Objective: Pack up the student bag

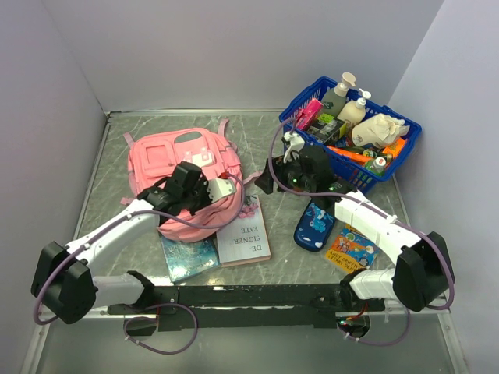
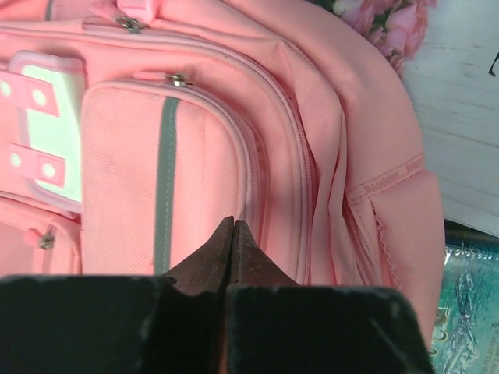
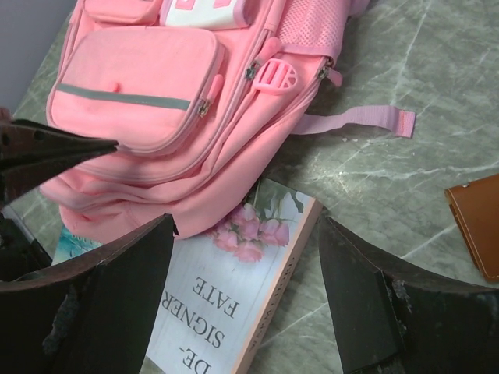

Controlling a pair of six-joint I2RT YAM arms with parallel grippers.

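The pink bag (image 1: 164, 148) lies flat with its front pockets up. My left gripper is shut, its fingertips together with no cloth between them, over the edge of the front pocket (image 2: 125, 171). In the right wrist view that pocket's zipper pull (image 3: 209, 97) hangs free at its corner, away from the left fingers (image 3: 70, 145). To the right of the bag my right gripper stands open and empty. The white book (image 1: 243, 238) and a teal shiny book (image 1: 187, 261) lie partly under the bag's front edge.
A blue basket (image 1: 345, 173) full of bottles and packages stands at the back right. A dark blue pouch (image 1: 314, 227) and a colourful booklet (image 1: 352, 249) lie right of the books. A brown wallet-like item (image 3: 479, 226) is at the right. Bare floor (image 1: 277, 234) separates book and pouch.
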